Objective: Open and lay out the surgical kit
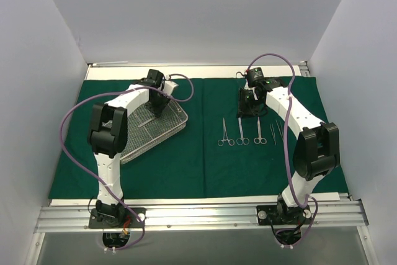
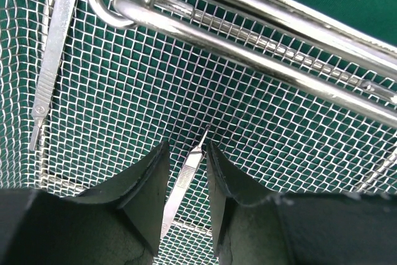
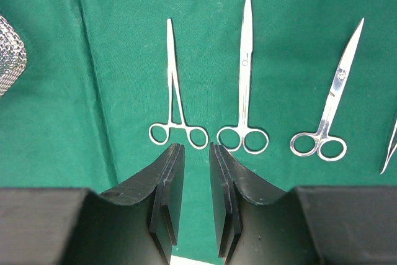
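Observation:
In the wire mesh tray (image 1: 162, 138) on the left, my left gripper is part open, its fingertips either side of the tip of a slim steel scalpel handle (image 2: 182, 189). A second flat instrument (image 2: 53, 57) lies at the upper left of the left wrist view. My right gripper is slightly open over the green cloth, with nothing between its fingers. Near it lie a hemostat (image 3: 173, 79), long scissors (image 3: 245, 72), shorter scissors (image 3: 335, 91) and tweezers (image 3: 391, 144), laid in a row.
The green cloth (image 1: 217, 172) is clear along the front and centre. A steel rail (image 2: 260, 60) crosses the tray in the left wrist view. Grey walls bound both sides and the back.

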